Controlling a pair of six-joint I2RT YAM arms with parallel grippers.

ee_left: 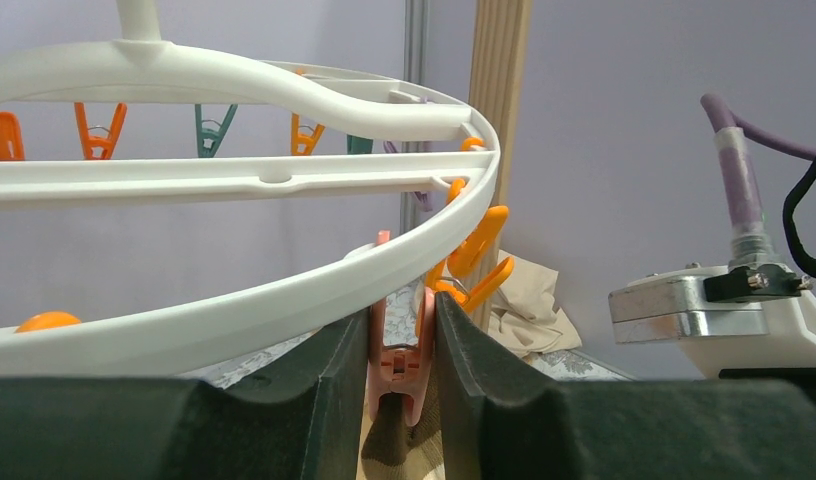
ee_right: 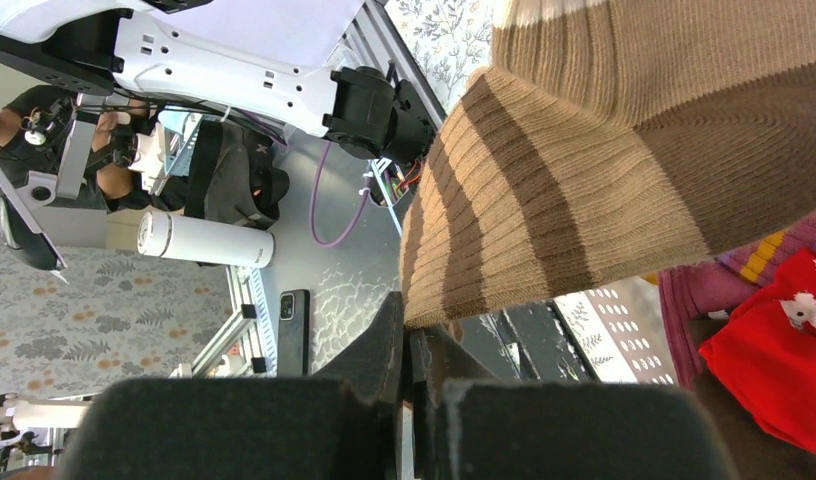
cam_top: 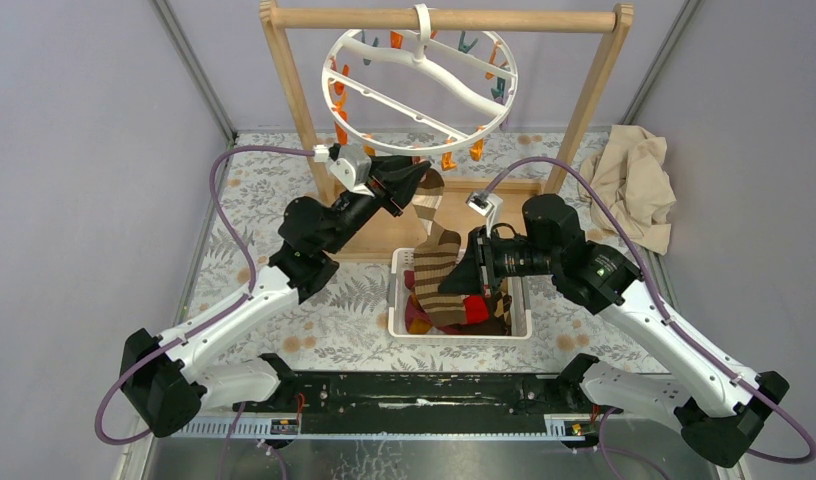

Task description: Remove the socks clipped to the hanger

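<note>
A brown-and-tan striped sock (cam_top: 439,262) hangs below the white round hanger (cam_top: 329,105), its lower part over the bin. At the hanger's near rim, a pink clip (ee_left: 399,365) is squeezed between the fingers of my left gripper. The sock's top (ee_left: 389,440) shows just under that clip; whether the clip still bites the cloth, I cannot tell. Lower down, my right gripper is shut, with a corner of the striped sock (ee_right: 574,200) at its fingertips, apparently pinched.
Under the sock stands a white bin (cam_top: 396,315) holding red (ee_right: 784,350) and other coloured socks. Orange clips (ee_left: 479,245) line the hanger's rim. A wooden frame (cam_top: 444,20) carries the hanger. Beige cloth (cam_top: 629,185) lies at the back right.
</note>
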